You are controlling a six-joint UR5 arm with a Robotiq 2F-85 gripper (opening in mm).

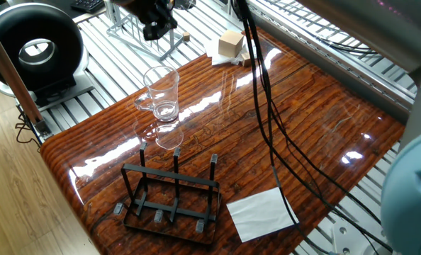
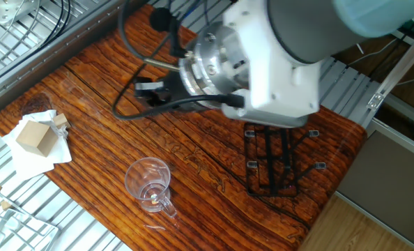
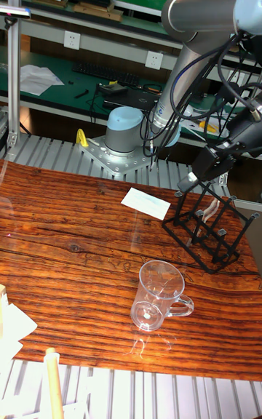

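Note:
A clear glass mug (image 1: 166, 95) stands upright on the glossy wooden table (image 2: 95, 132), its handle (image 3: 181, 306) out to one side. The black wire rack (image 1: 175, 209) rests on the same table, several short posts rising from its base. My dark gripper (image 1: 158, 30) is up at the top edge of the first exterior view, apart from the mug. From the second exterior view, the gripper (image 2: 148, 90) hangs over the table under the arm's wrist. In the third, the gripper (image 3: 188, 182) appears in front of the rack's upper part. Its fingers are too small and dark to read.
A wooden block (image 1: 230, 43) and a smaller one (image 1: 247, 61) sit on white paper at a table corner. A white sheet (image 1: 261, 214) lies near the rack. Black cables hang across the table. The middle of the wood is clear.

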